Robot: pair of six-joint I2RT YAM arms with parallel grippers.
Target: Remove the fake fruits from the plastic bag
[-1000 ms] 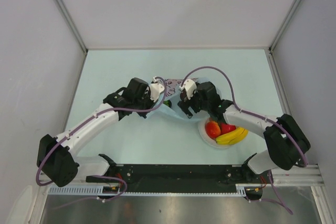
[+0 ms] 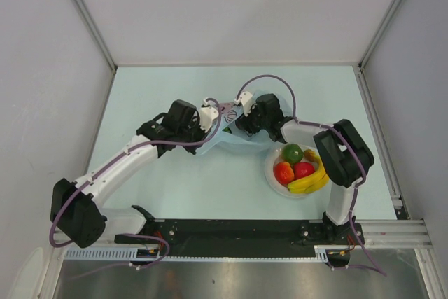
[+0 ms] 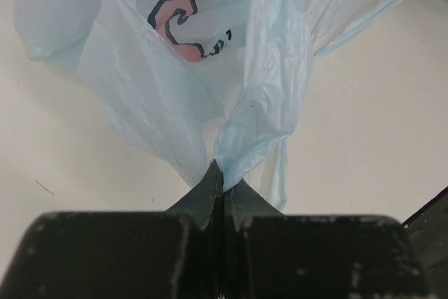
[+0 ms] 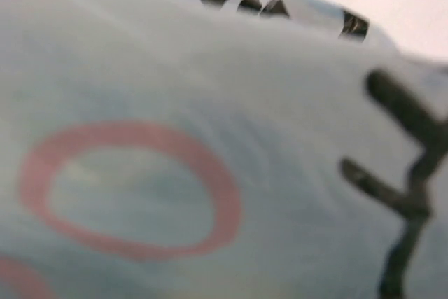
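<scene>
A pale blue plastic bag (image 2: 241,146) lies with its mouth toward the left arm. My left gripper is shut on its thin edge, and film rises from the fingertips in the left wrist view. My right gripper (image 2: 246,127) reaches into the bag from the right; its fingers are partly lost against the film and their gap is unclear. Bag film (image 4: 294,117) fills most of the right wrist view and hides those fingers. Something small and green (image 2: 227,129) shows inside the bag, left of the right gripper.
At the bag's lower right stands a pale bowl (image 2: 271,178) holding a green fruit (image 2: 292,153), an orange-red fruit (image 2: 283,172), a red fruit (image 2: 303,169) and bananas (image 2: 308,182). The right forearm passes above it. Table space at left and front centre is clear.
The right arm has swung up and leftward, its gripper shifting slightly up inside the bag. The green fruit in the bowl has come into sight. The left arm has barely moved.
</scene>
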